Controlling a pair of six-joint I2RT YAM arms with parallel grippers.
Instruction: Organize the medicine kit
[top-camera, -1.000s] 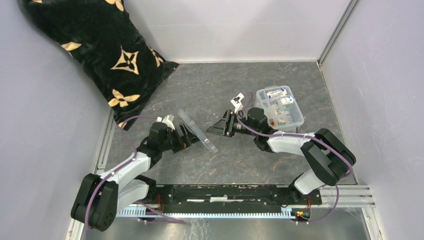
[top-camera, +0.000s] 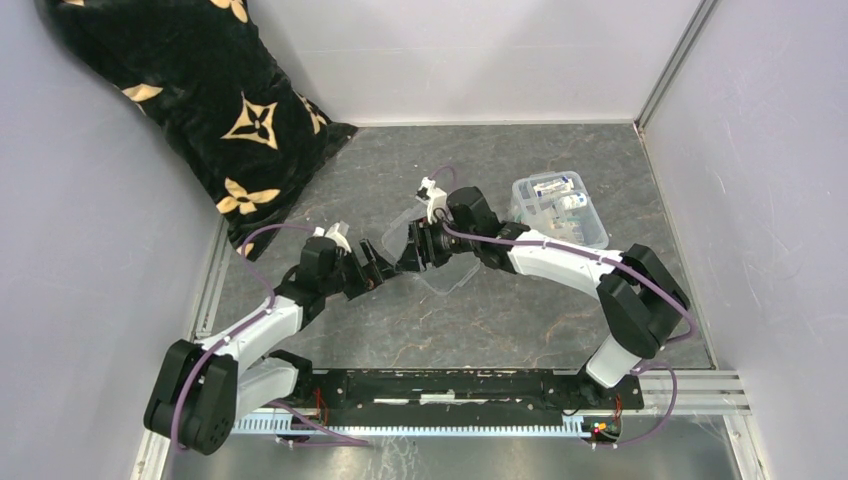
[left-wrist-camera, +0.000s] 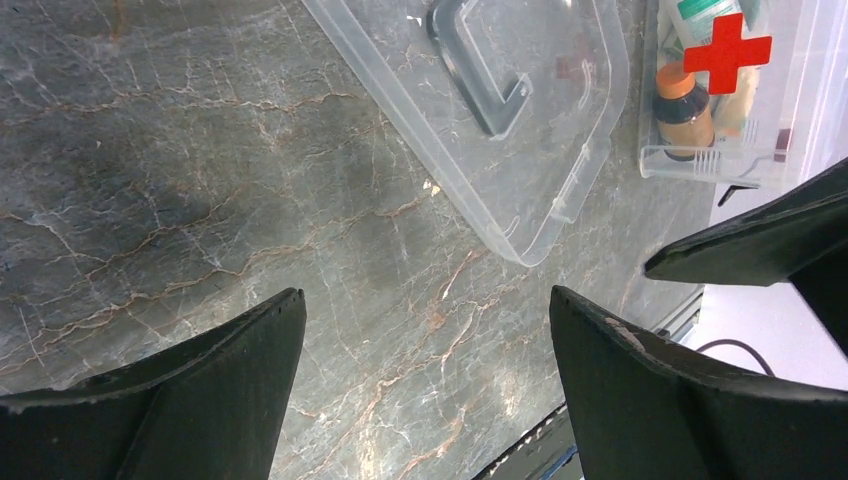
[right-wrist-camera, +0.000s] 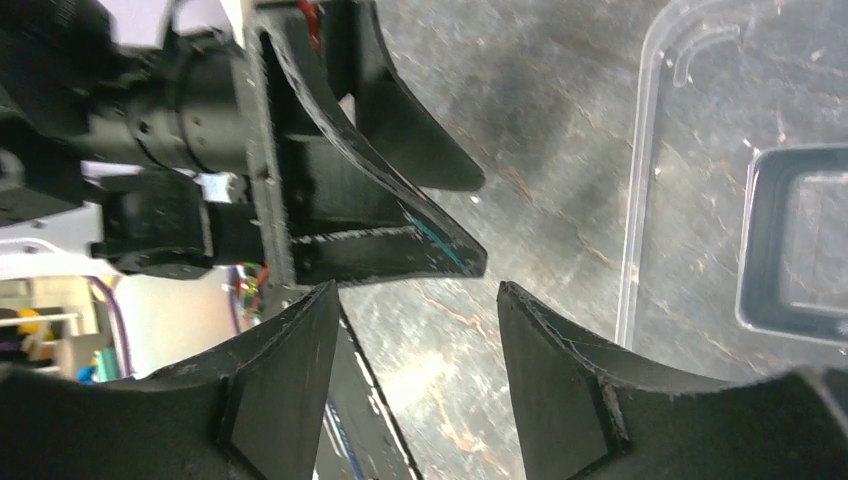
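A clear plastic lid (top-camera: 448, 280) with a handle lies on the floor in the middle, partly under the right arm in the top view; it also shows in the left wrist view (left-wrist-camera: 520, 170) and right wrist view (right-wrist-camera: 690, 250). My left gripper (top-camera: 375, 265) stands open at the lid's left side, nothing between its fingers. My right gripper (top-camera: 412, 250) is open above the lid, close to the left one, holding nothing. The clear medicine box (top-camera: 585, 225) sits at the right, holding bottles and packs, with a red cross on it in the left wrist view (left-wrist-camera: 728, 55).
A black patterned cushion (top-camera: 250, 130) leans in the back left corner. Walls border the grey surface on the sides and back. The back middle and front middle of the surface are clear.
The lid has gone from standing tilted by my left gripper to lying flat. My right gripper has moved left and slightly up in the top view, over the lid.
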